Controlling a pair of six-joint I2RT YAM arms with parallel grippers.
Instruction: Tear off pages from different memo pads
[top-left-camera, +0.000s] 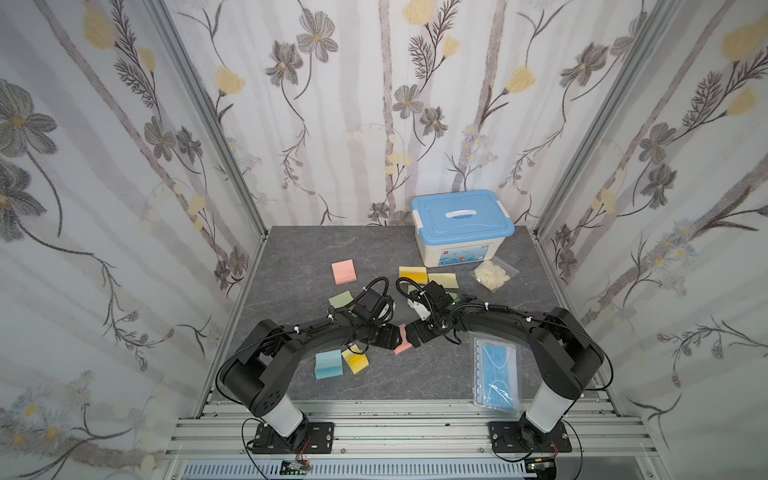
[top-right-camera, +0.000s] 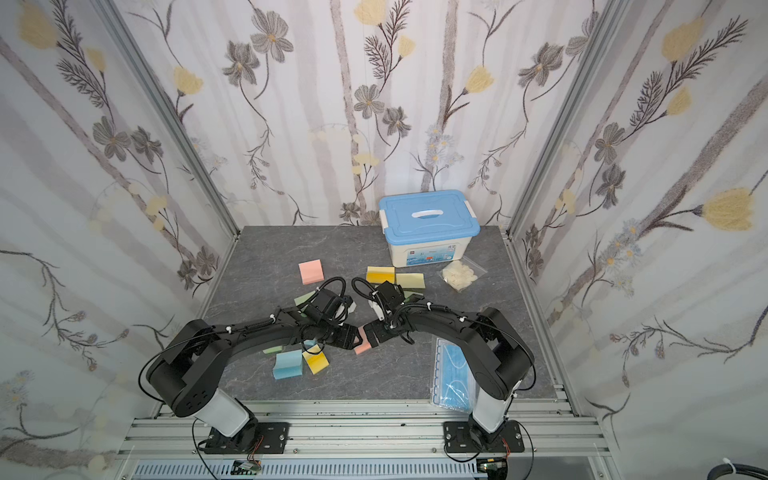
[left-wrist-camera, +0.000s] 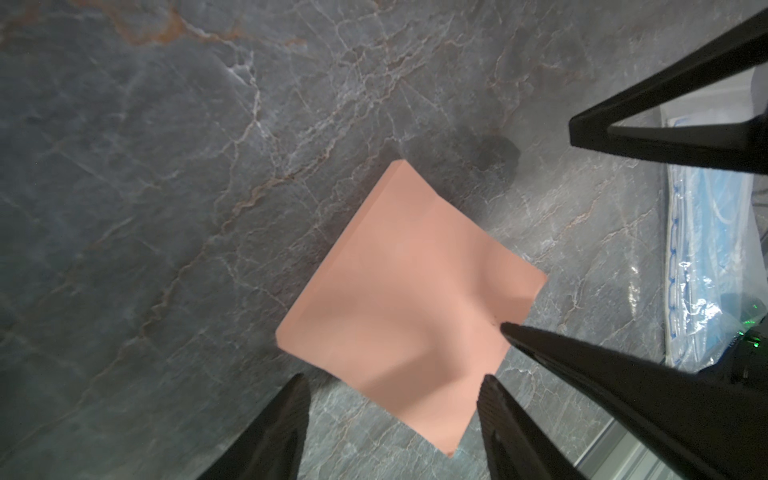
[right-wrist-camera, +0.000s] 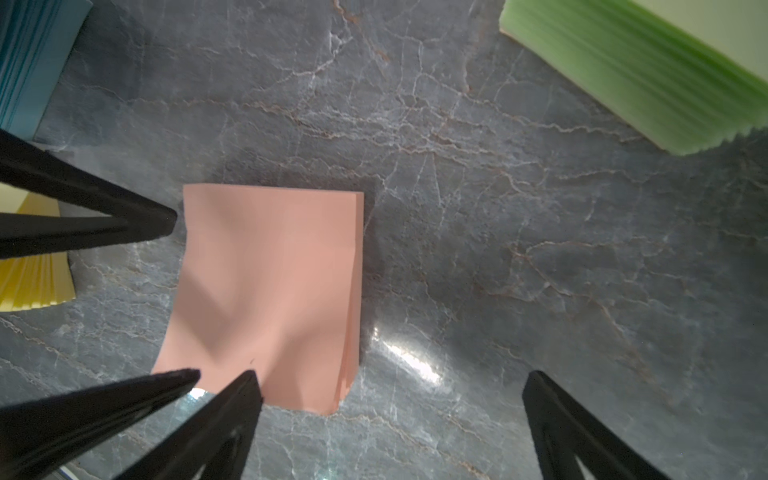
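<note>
A pink memo pad (top-left-camera: 401, 341) lies on the grey table between my two grippers, its sheets slightly curved in both wrist views. In the left wrist view, my left gripper is open, with the near corner of the pink pad (left-wrist-camera: 408, 296) showing between its fingertips. The right gripper's fingers (left-wrist-camera: 608, 376) reach in from the right, one tip over the pad's edge. My right gripper stands open too, and the pad (right-wrist-camera: 272, 280) shows at its left side. Contact between fingers and pad cannot be judged.
Around lie blue (top-left-camera: 328, 365), yellow (top-left-camera: 356, 360) and green (top-left-camera: 341, 299) pads, another pink pad (top-left-camera: 344, 272), and yellow pads (top-left-camera: 413, 274) at the back. A lidded box (top-left-camera: 462, 228), a bag (top-left-camera: 491, 276) and a mask packet (top-left-camera: 496, 374) stand or lie at the right.
</note>
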